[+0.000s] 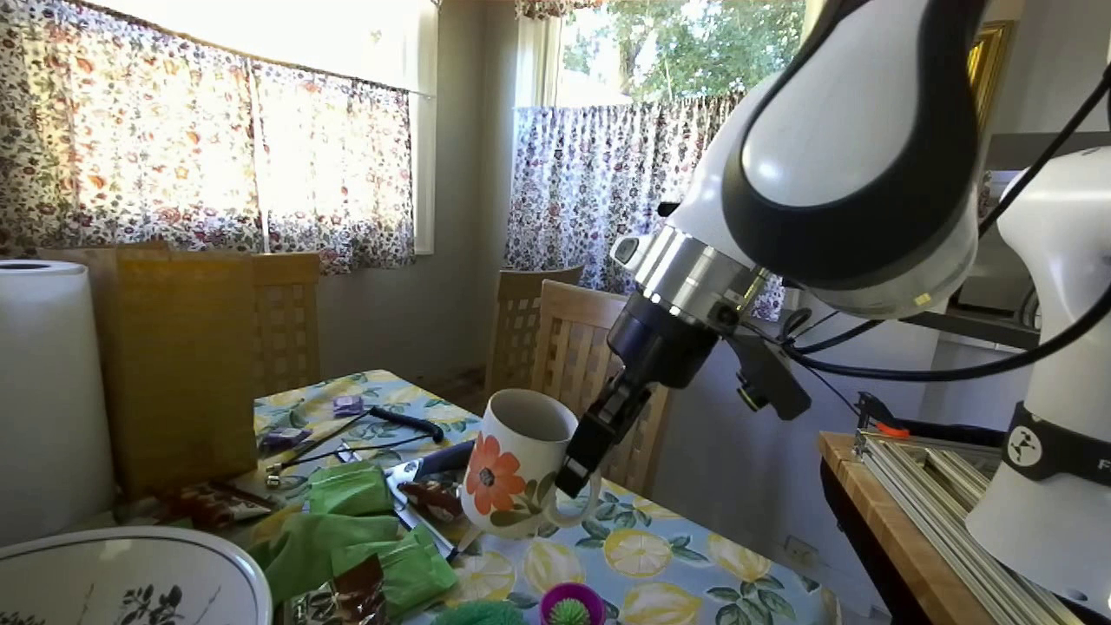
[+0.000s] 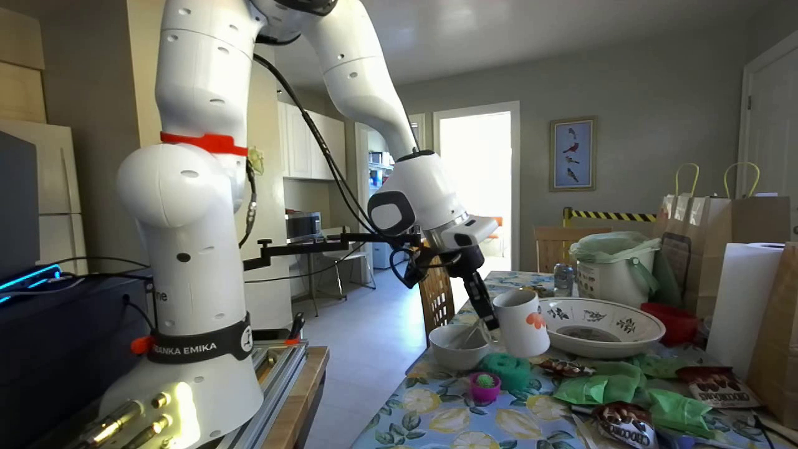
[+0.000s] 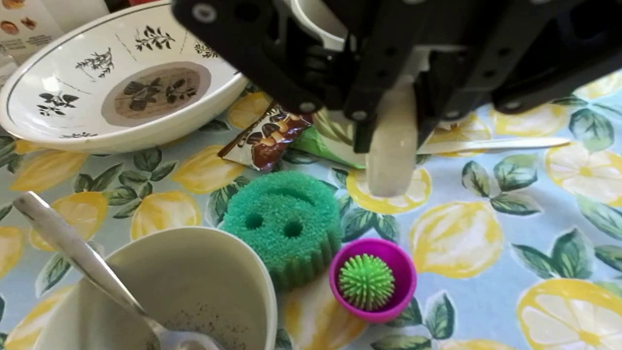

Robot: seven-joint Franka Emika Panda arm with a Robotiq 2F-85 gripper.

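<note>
A white mug [image 1: 516, 458] with an orange flower hangs above the table, tilted a little. My gripper [image 1: 570, 474] is shut on its handle [image 3: 390, 154], which shows pale between the dark fingers in the wrist view. Only part of the mug's rim and side shows there, behind the gripper. In exterior view 2 the mug [image 2: 522, 329] appears just right of the gripper [image 2: 490, 322], in front of the large patterned bowl.
Below are a green sponge [image 3: 280, 218], a magenta cup [image 3: 402, 274] holding a spiky green ball, and a white bowl [image 3: 265, 291] with a spoon. A large patterned bowl [image 3: 52, 125], green wrappers [image 1: 349, 531] and a knife [image 1: 448, 458] also lie around. The cloth's near right is clear.
</note>
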